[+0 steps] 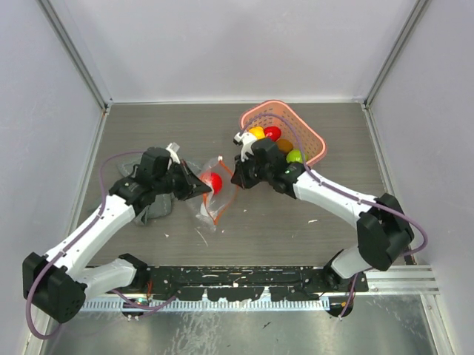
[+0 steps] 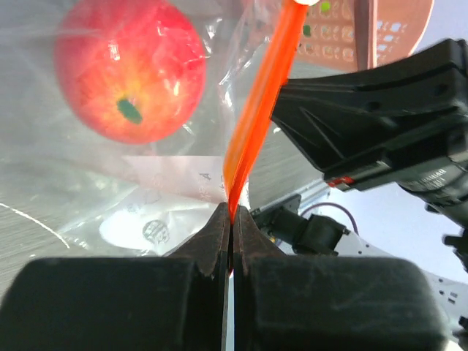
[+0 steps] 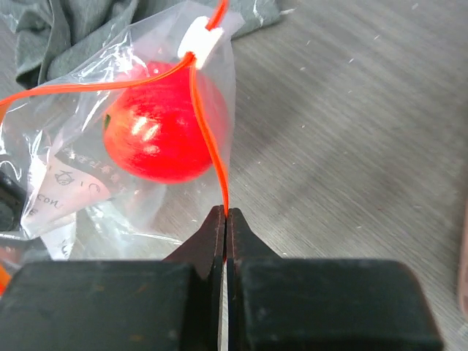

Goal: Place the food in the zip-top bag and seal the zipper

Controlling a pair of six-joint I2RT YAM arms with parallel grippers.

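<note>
A clear zip top bag hangs between my two grippers, its mouth edged by orange zipper strips. Inside it lies a red apple, also seen through the plastic in the left wrist view as a red fruit. My left gripper is shut on one orange edge of the mouth. The other edge runs down into my right gripper, shut with the strip between its tips. A white slider sits at the corner where the strips meet.
The pink basket with several fruits stands at the back right, close to my right arm. Grey cloth lies under my left arm. The table's front middle is clear.
</note>
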